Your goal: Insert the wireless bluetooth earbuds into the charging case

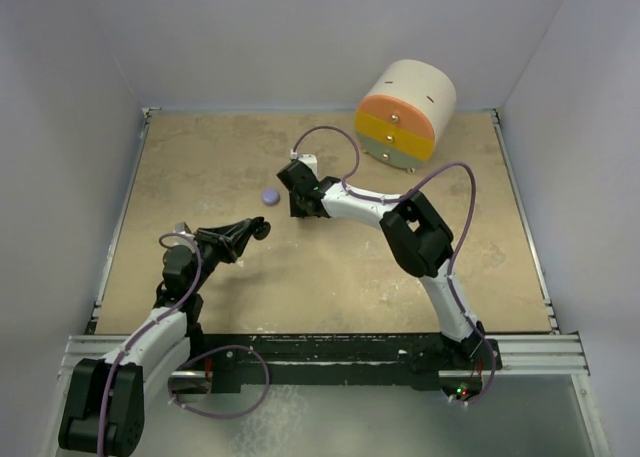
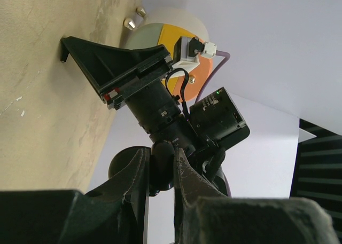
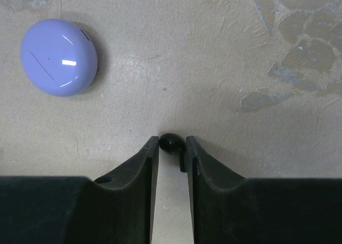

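A round lavender case [image 1: 271, 196] [image 3: 59, 57] lies closed on the tabletop. My right gripper [image 1: 297, 209] is low over the table beside it, its fingertips at a small black earbud [image 3: 171, 142] lying there; whether they grip it is unclear. My left gripper [image 1: 255, 231] is raised at lower left of the case, holding a glossy dark rounded object between its fingertips, probably the other part of the set, though its identity is unclear.
A barrel-shaped drawer cabinet [image 1: 405, 107] with coloured front stands at the back right. The tabletop [image 1: 190, 157] is otherwise clear, apart from the arms and their purple cables.
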